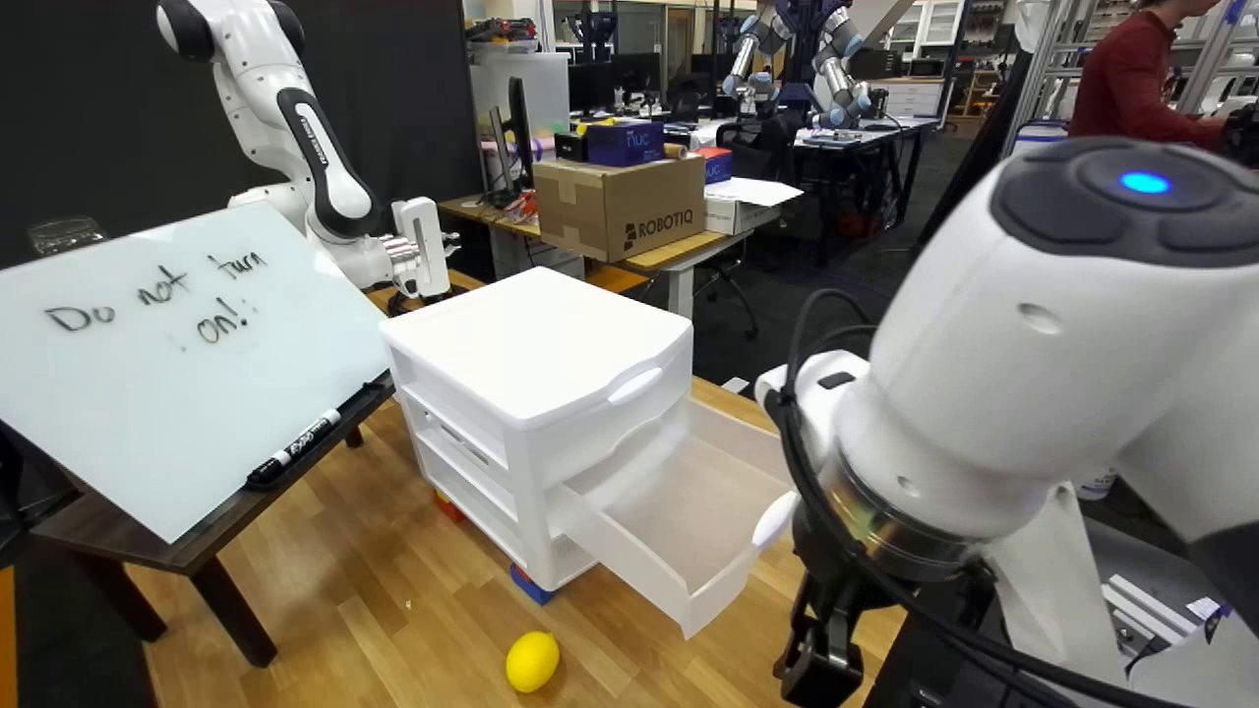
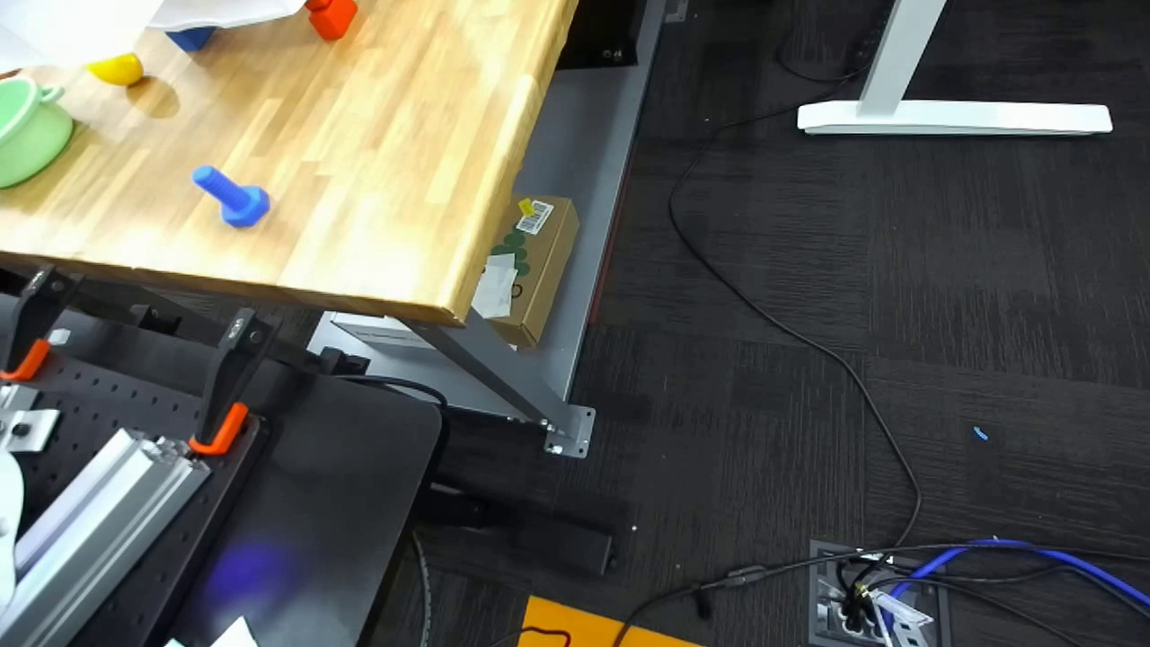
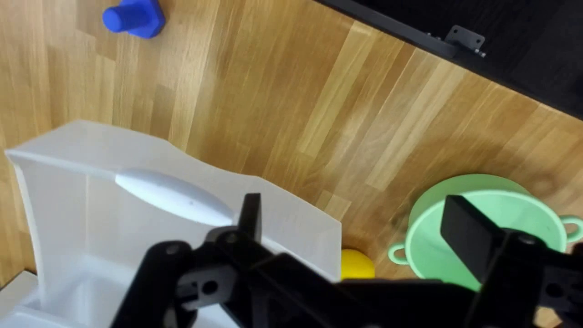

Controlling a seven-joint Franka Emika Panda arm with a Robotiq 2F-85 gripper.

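Observation:
My gripper hangs over the table with its black fingers [image 3: 251, 216] spread wide and nothing between them. In the wrist view, the white drawer [image 3: 284, 205] lies beneath its left side and a green two-handled pot [image 3: 483, 183] beneath its right. A yellow lemon [image 3: 356, 264] shows between drawer and pot, partly hidden by the gripper; exterior view 1 shows this lemon [image 1: 532, 661] on the wood in front of the drawer unit [image 1: 537, 342]. One drawer [image 1: 696, 496] is pulled out and looks empty. A blue bolt-shaped piece [image 2: 234, 198] rests near the table edge.
A whiteboard [image 1: 177, 342] with a marker [image 1: 295, 446] leans on a small stand at the left. Red and blue blocks [image 1: 532, 584] sit under the drawer unit. Bare wood [image 3: 306, 109] lies between the blue piece and the pot.

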